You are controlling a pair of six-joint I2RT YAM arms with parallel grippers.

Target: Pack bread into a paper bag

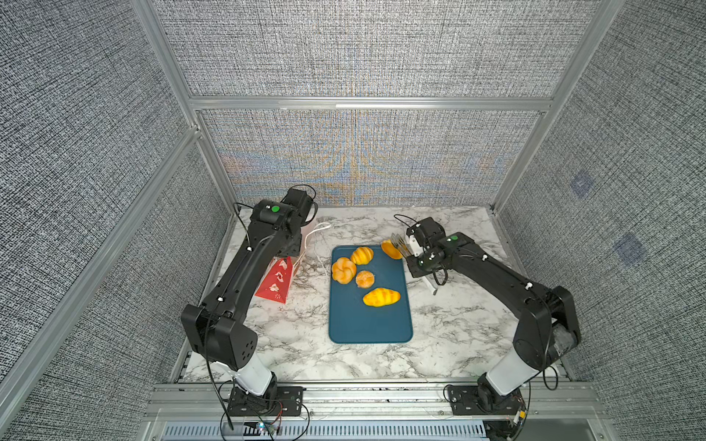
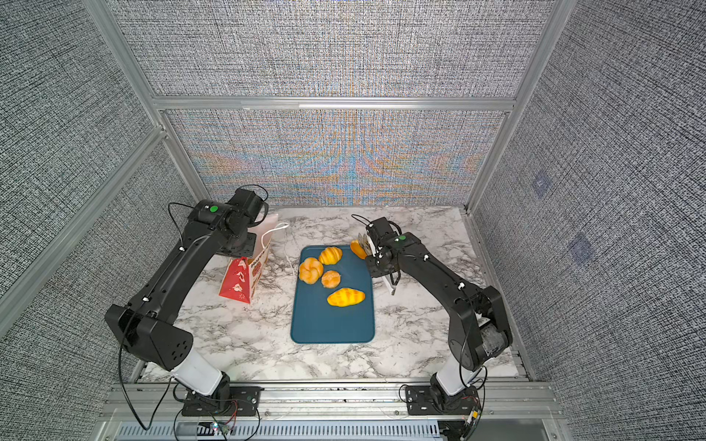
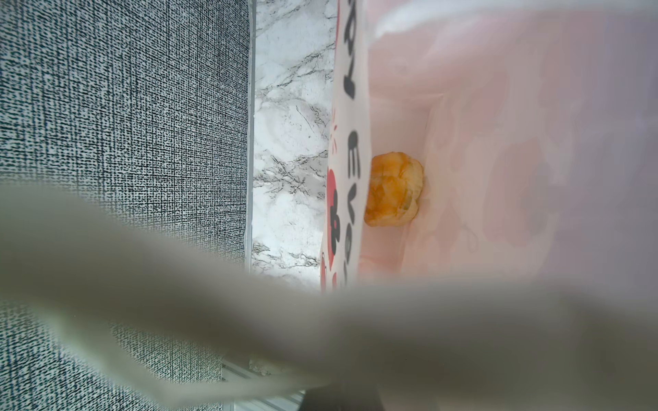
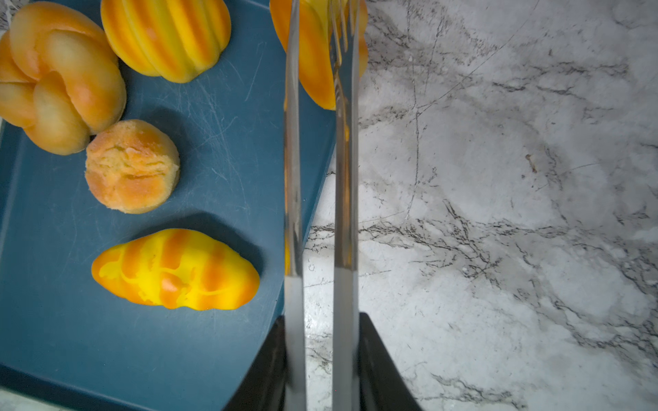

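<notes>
My left gripper [image 1: 294, 246] is at the mouth of the red and white paper bag [image 2: 236, 279]. It is shut; a blurred pale band of bag or handle covers its fingers in the left wrist view, so what lies between them is hidden. Inside the bag rests a golden bun [image 3: 395, 188]. My right gripper holds metal tongs [image 4: 346, 205], whose two arms stand slightly apart. The tong ends reach over a yellow-orange bread [image 4: 315, 61] at the tray's far right corner. A twisted roll [image 4: 61, 75], striped bread [image 4: 168, 34], small round bun [image 4: 132, 166] and long yellow bread [image 4: 178, 269] lie on the tray.
The blue tray [image 1: 367, 327] sits mid-table, its front part bare. Marble tabletop [image 1: 456, 330] is clear to the right and in front. A white bag handle [image 1: 317, 229] sticks out toward the tray's far left corner.
</notes>
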